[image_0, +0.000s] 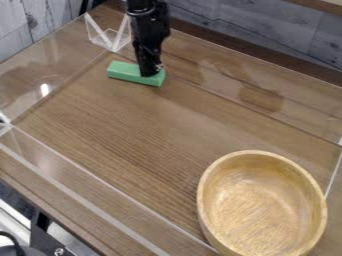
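Observation:
A green rectangular block (131, 74) lies on the wooden table toward the back left. The dark gripper (151, 64) reaches down from the top of the view, its tip at the right end of the block. Whether its fingers are open or shut on the block is too small to tell.
A large round wooden bowl (261, 204) sits at the front right. Clear plastic pieces stand at the back left, behind the block, and at the left edge. The middle and back right of the table are clear.

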